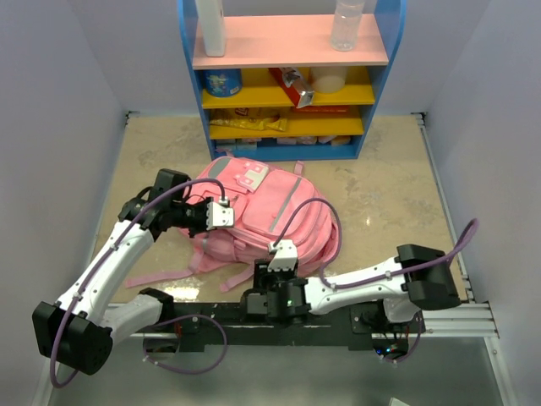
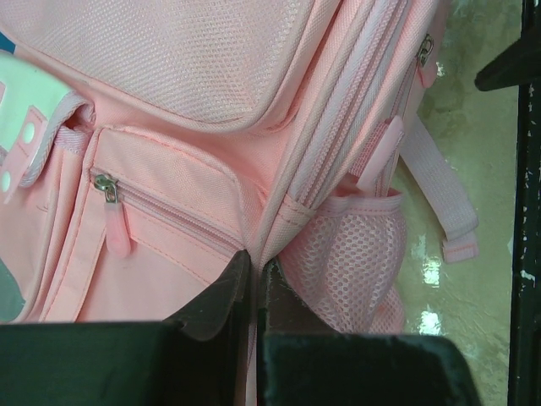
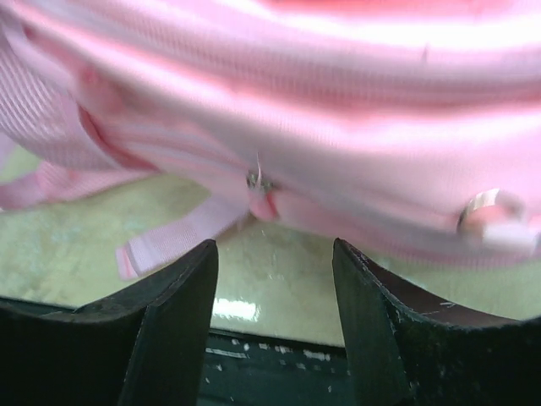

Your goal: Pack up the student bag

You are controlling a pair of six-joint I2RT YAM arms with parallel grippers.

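Observation:
The pink backpack lies on the table in front of the shelf. In the left wrist view my left gripper is shut on a fold of the bag's fabric, between the front zip pocket and the mesh side pocket. My right gripper stands partly open at the bag's near side, nothing between its fingers. Just beyond its fingertips hangs a small zipper pull from the bag's lower edge. A second pull, larger and blurred, shows at the right of that view.
A blue-sided shelf stands behind the bag, holding a clear bottle, a blue can, a red box and yellow packets. Bare table lies to the right.

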